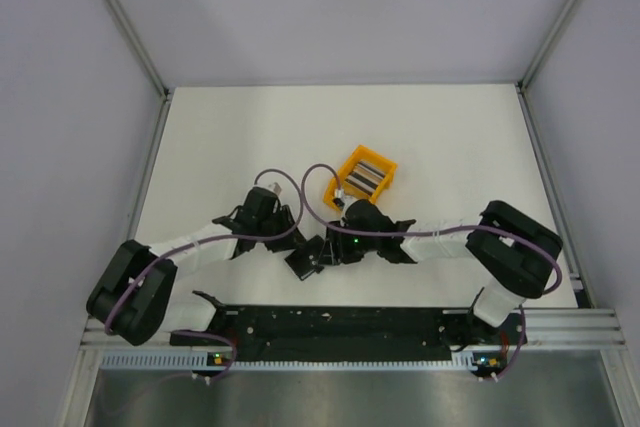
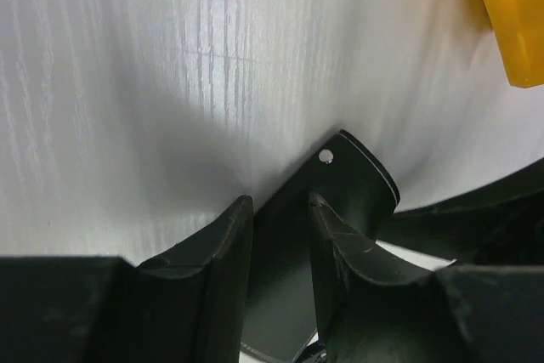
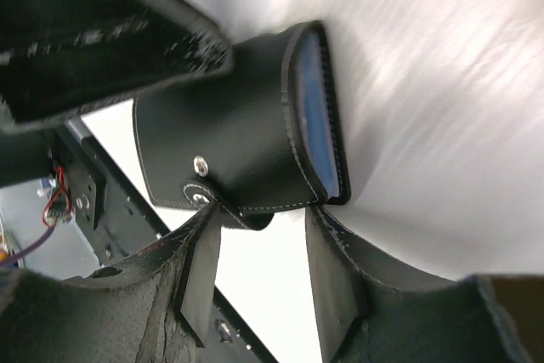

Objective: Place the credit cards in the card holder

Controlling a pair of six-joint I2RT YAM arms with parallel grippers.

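The black card holder (image 1: 304,259) rests near the table's front edge, turned diagonally, between the two arms. A blue lining (image 3: 315,112) shows in its slightly gaping mouth in the right wrist view, along with a snap flap (image 3: 223,199). My left gripper is part open over the holder, whose dark face shows between and beyond the fingers. Part open too, my right gripper has its tips by the flap and the mouth's corner; neither grips anything visibly. Several cards (image 1: 364,178) stand in the orange rack.
The orange rack (image 1: 392,177) stands behind the right gripper, and its edge (image 2: 510,19) enters the left wrist view. The other arm's dark fingers (image 3: 110,40) reach over the holder. Bare white table lies at the back and sides.
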